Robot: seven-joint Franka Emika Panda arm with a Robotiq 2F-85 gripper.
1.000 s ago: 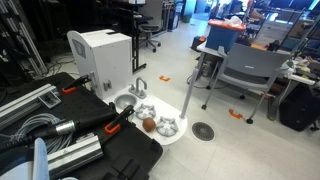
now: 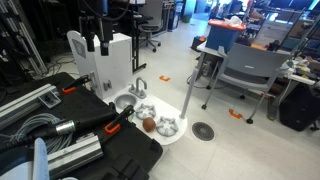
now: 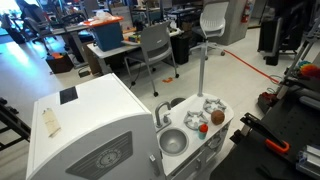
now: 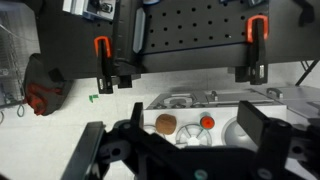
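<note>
My gripper is open, its two dark fingers well apart and nothing seen between them. In exterior view 1 the gripper (image 2: 92, 48) hangs in front of the tall white cabinet (image 2: 114, 62). Below it in the wrist view is a small play kitchen counter. A round brown object (image 4: 166, 123) and a small red one (image 4: 207, 122) lie on this counter. The sink (image 3: 173, 141) has a faucet beside it, and pale burner shapes (image 3: 215, 105) sit near the brown object (image 3: 218, 117). At the upper right of exterior view 2, the arm is dark and hard to make out.
The black table (image 4: 190, 65) carries orange-handled clamps (image 3: 278, 145). Near the counter a black-wrapped cable tool (image 2: 85, 125) and coiled wires (image 2: 40, 123) lie on the table. A grey chair (image 2: 252, 70) stands beyond on open floor.
The arm and gripper have come into exterior view 1 from the top left, now over the cabinet. The counter and its objects look unmoved.
</note>
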